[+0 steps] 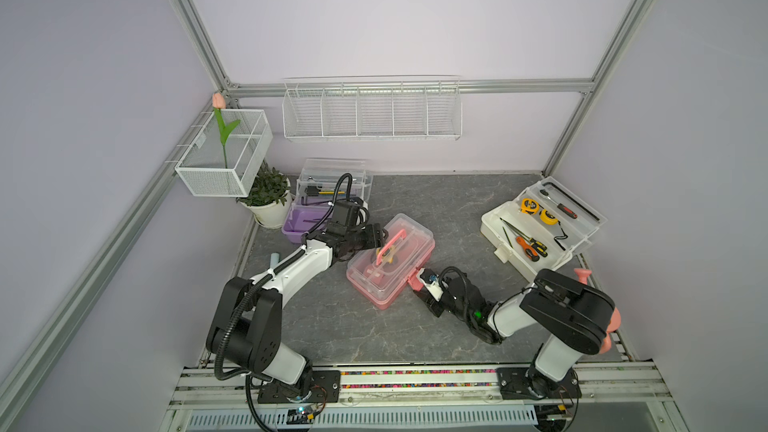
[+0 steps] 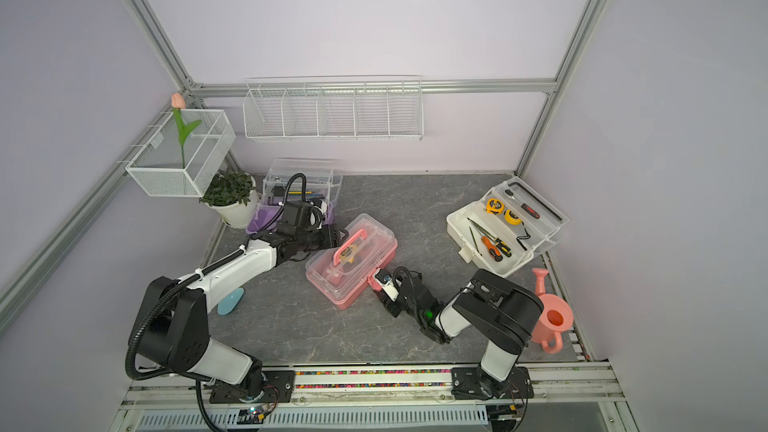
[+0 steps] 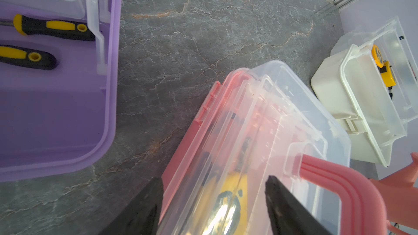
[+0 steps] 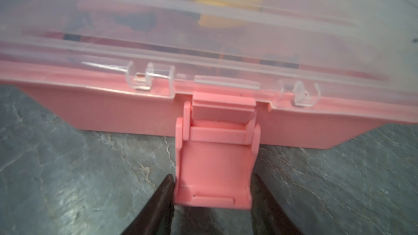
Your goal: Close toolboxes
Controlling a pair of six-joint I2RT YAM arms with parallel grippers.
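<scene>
The pink toolbox [image 1: 404,272] lies in the middle with its clear lid down and handle [image 3: 335,178] on top. My left gripper hangs over the lid beside the handle, fingers apart. My right gripper is low at the box's front, its fingers either side of the hanging pink latch [image 4: 213,161]; whether they touch it is unclear. The white toolbox [image 1: 504,224] at the right stands open with tools inside. Behind my left arm, the purple toolbox [image 3: 52,117] is open, with screwdrivers in it.
A potted plant [image 2: 228,188] stands at the back left below a wire basket [image 2: 176,168]. A pink watering can [image 2: 552,320] is at the right edge, a blue object [image 2: 229,301] at the left. The table between the pink and white boxes is clear.
</scene>
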